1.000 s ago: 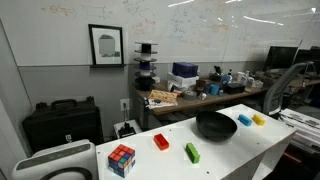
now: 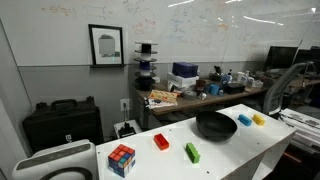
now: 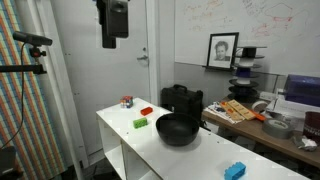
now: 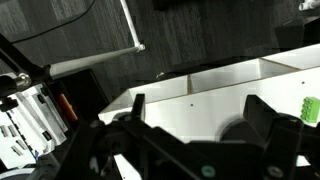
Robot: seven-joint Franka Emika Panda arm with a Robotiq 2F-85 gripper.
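High above the near edge of the white table [image 3: 190, 160] hangs my gripper [image 3: 108, 43]. In the wrist view the gripper is open, its fingers wide apart with nothing held between them. A black bowl [image 2: 216, 126] sits on the table. Left of it lie a green block [image 2: 192, 153] and a red block [image 2: 161, 141], with a Rubik's cube [image 2: 121, 160] at the left end. Beyond the bowl to the right are a blue block [image 2: 244, 120] and a yellow block [image 2: 259, 119]. The wrist view shows the green block [image 4: 311, 110] at its right edge; my gripper partly hides the bowl.
A white appliance [image 2: 57, 165] stands beside the cube. Behind the table run a cluttered wooden bench [image 3: 265, 138] and a black case [image 2: 64, 124]. Much of the tabletop around the blocks is bare.
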